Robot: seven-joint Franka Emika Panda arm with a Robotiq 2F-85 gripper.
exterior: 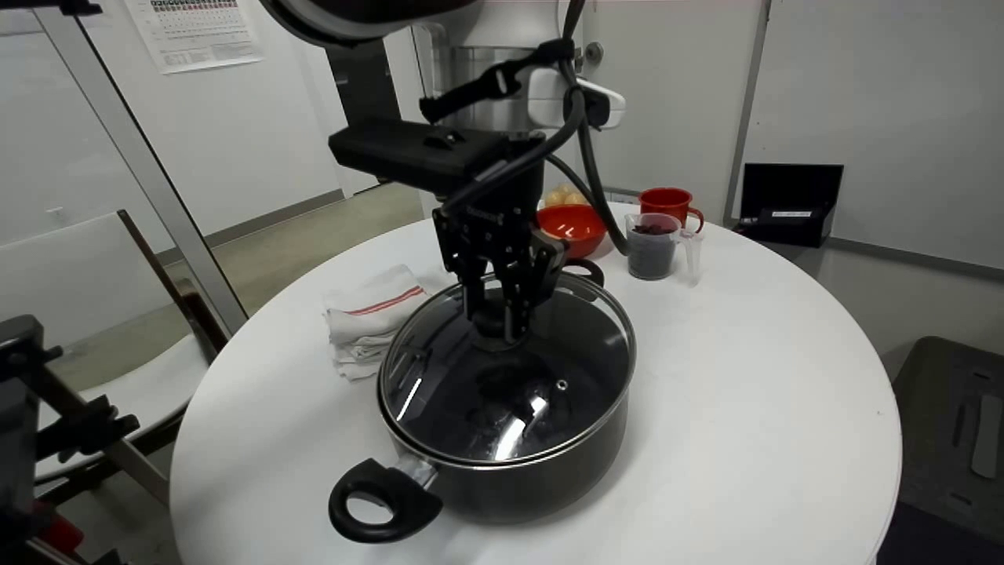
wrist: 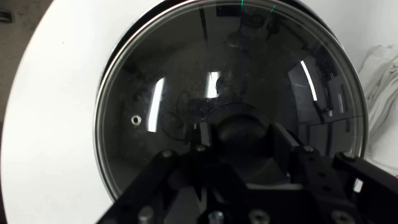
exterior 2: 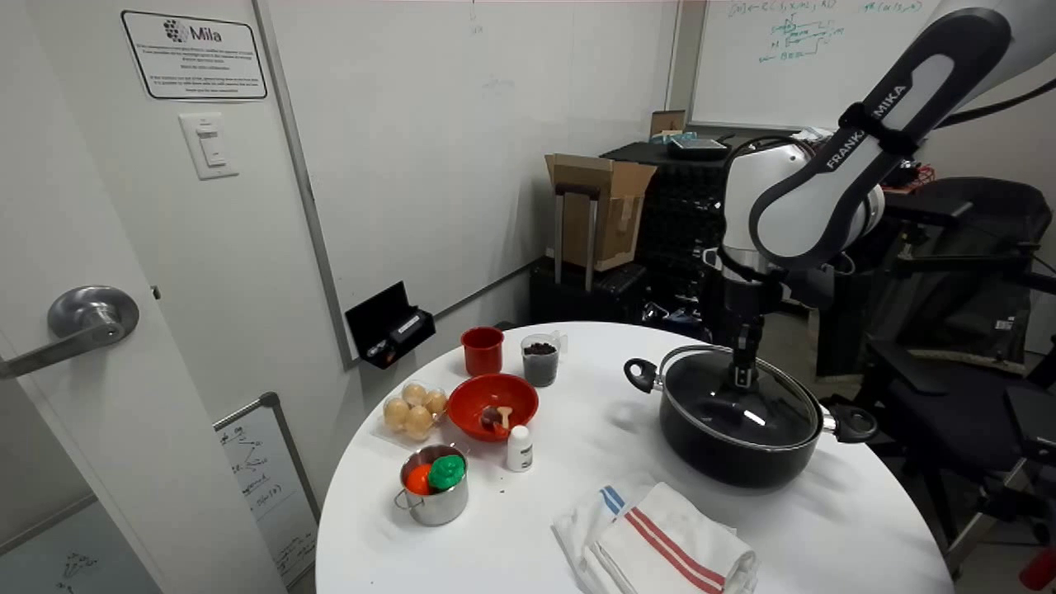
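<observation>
A black pot (exterior: 536, 490) with two looped handles stands on the white round table. Its glass lid (exterior: 574, 377), metal-rimmed with a small vent hole, rests on top; in the wrist view the lid (wrist: 171, 63) fills most of the picture. At the lid's centre is a dark round knob (wrist: 241, 130). My gripper (exterior: 494, 315) points down over it, a finger on either side, shut on the knob. In the second exterior view the gripper (exterior 2: 742, 374) likewise reaches the middle of the lid. Dark fingers against the dark knob make the exact contact hard to see.
Folded striped towels (exterior 2: 673, 544) lie beside the pot. Across the table are a red bowl (exterior 2: 525, 404), red mug (exterior 2: 483, 351), clear measuring cup (exterior 2: 540, 366), white bottle (exterior 2: 520, 451), metal pot with colourful items (exterior 2: 436, 506) and several round tan items (exterior 2: 417, 421).
</observation>
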